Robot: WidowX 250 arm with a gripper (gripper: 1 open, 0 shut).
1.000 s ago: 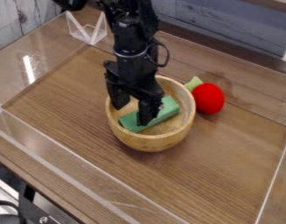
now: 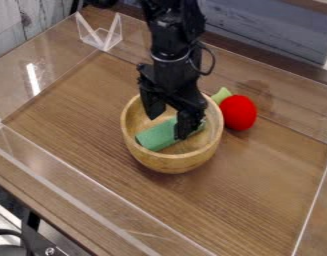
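My gripper [image 2: 173, 100] hangs from the top centre over a wooden bowl [image 2: 173, 163], its dark fingers open and spread. A green oblong object [image 2: 162, 136] lies tilted inside the bowl, partly behind the right finger. I cannot tell whether the fingers touch it.
A red round object [image 2: 238, 113] sits right of the bowl, with a small pale green thing [image 2: 221, 94] behind it. The wooden table [image 2: 72, 160] is clear to the left and front. A dark cable lies at the lower left.
My gripper has shifted a little to the right and up over the bowl. The green object appears slightly shifted toward the lower left.
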